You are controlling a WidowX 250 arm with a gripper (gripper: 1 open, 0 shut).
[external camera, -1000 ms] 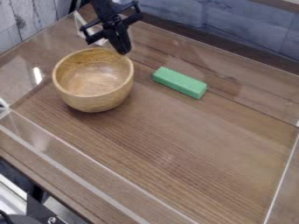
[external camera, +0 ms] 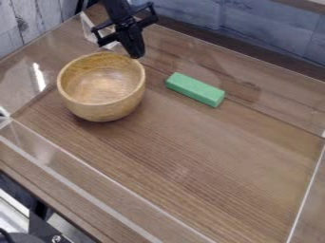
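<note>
The black gripper is at the top of the view, above and behind a tan wooden bowl. Its fingers point down, and whether they are open or shut is hard to make out at this size. A whitish object behind the gripper is partly hidden by it. To the right of the bowl a green block lies flat on the wooden table, apart from the bowl.
The right and front of the table are clear. A dark blue-grey wall stands along the back, and the table's edge runs down the left side.
The gripper has shifted slightly to the right. The bowl and green block look unmoved.
</note>
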